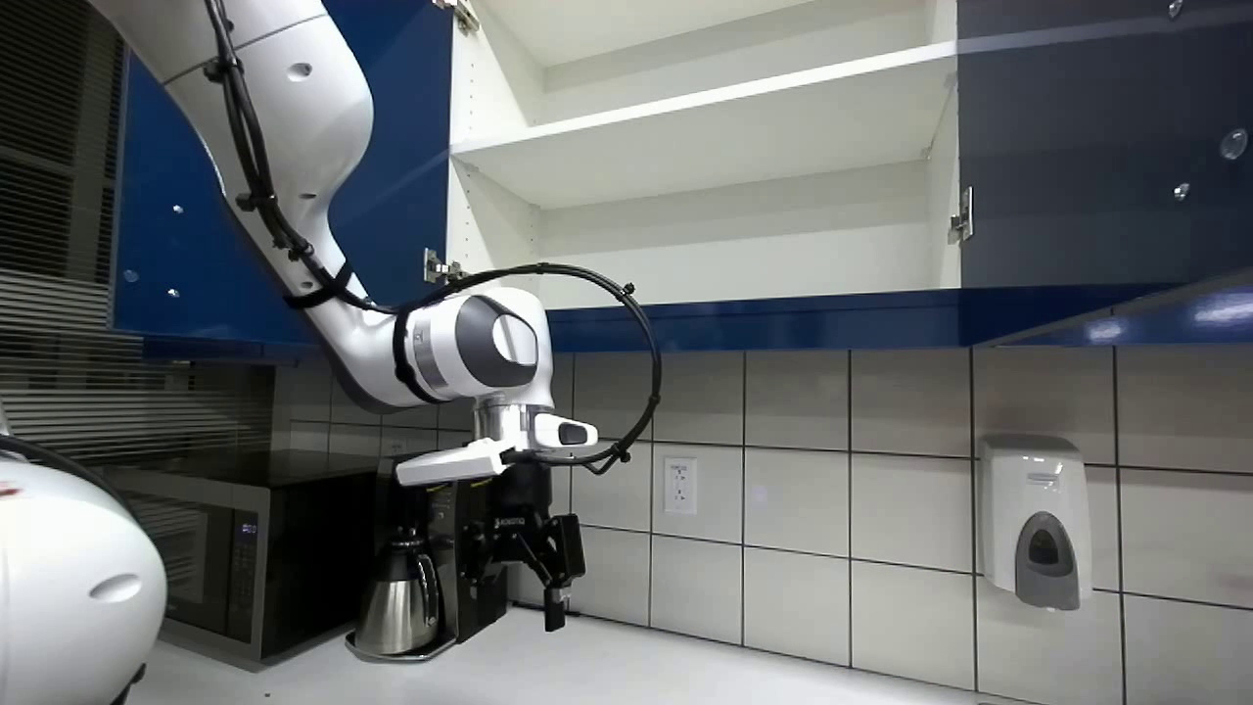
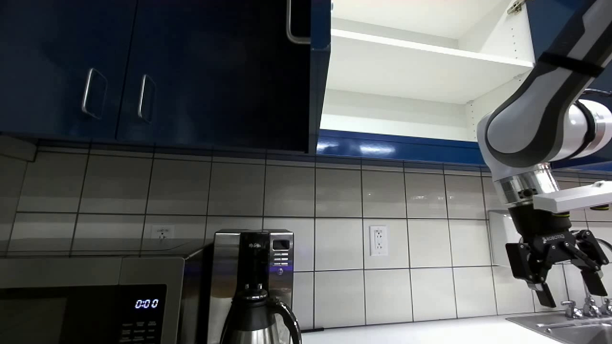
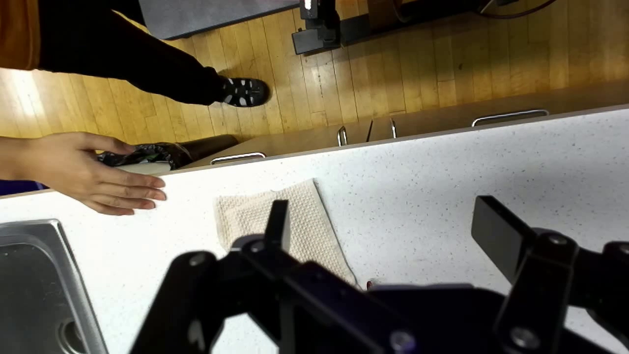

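Note:
My gripper hangs above the white counter with its two black fingers spread wide; nothing is between them. In the second exterior view the gripper (image 2: 573, 298) points down at the right, its fingers apart. A cream folded cloth (image 3: 295, 218) lies flat on the counter in the wrist view, partly covered by the left finger from this angle. By its lower right corner a small red thing (image 3: 369, 285) peeks out, mostly hidden behind the gripper's body. In the first exterior view the gripper (image 1: 552, 617) is seen side-on, in front of the coffee maker.
A person's hand (image 3: 100, 177) reaches over the counter edge near the sink (image 3: 65, 253). The coffee maker's carafe (image 1: 399, 605) stands beside the microwave (image 1: 235, 564). Overhead, the open cabinet's shelf (image 1: 728, 112) is bare. Counter right of the cloth is clear.

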